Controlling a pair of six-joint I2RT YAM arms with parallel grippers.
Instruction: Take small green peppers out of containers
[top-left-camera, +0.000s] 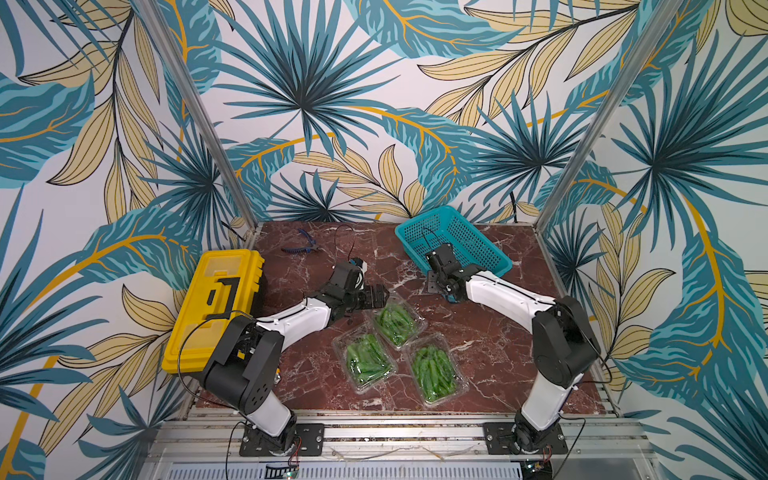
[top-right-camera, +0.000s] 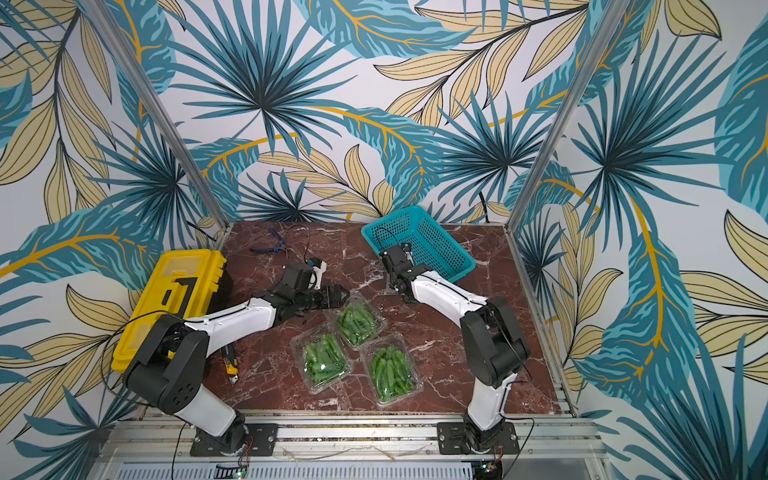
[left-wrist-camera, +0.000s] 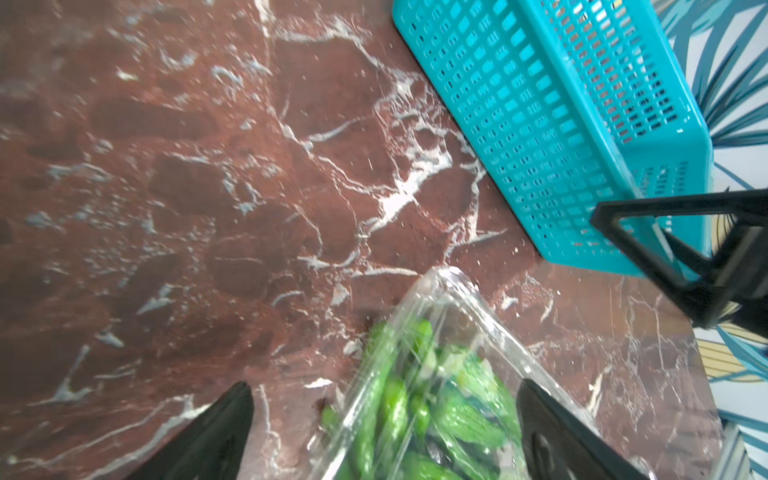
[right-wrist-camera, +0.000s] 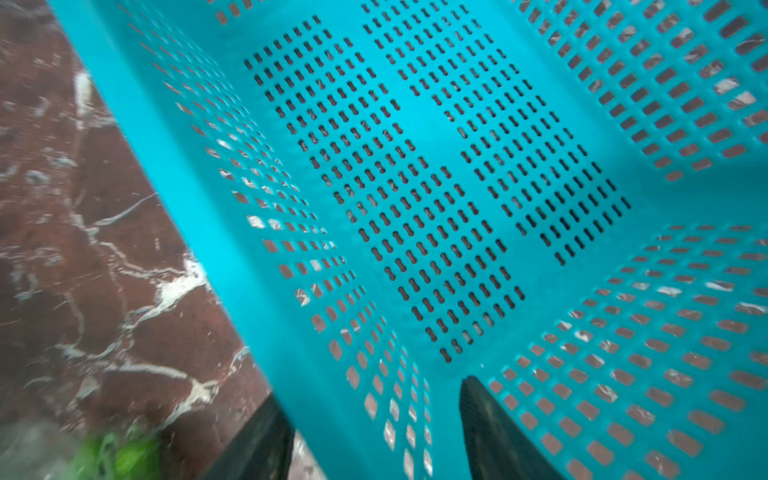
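Three clear plastic containers of green peppers lie close together on the table: the rear one (top-left-camera: 397, 322), the front-left one (top-left-camera: 369, 359) and the front-right one (top-left-camera: 434, 373). Beside the rear container's far-left corner, my left gripper (top-left-camera: 379, 297) is open and empty; its wrist view shows a container (left-wrist-camera: 448, 400) between and below the spread fingers. My right gripper is at the near-left part of the teal basket (right-wrist-camera: 264, 336). Its fingers stand apart, with the basket's rim passing between them. No peppers show inside the basket.
A yellow toolbox (top-left-camera: 209, 304) stands at the left edge. Blue-handled pliers (top-left-camera: 300, 242) lie at the back left, and a yellow-and-black tool (top-right-camera: 230, 364) lies beside the toolbox. The table's right front is clear.
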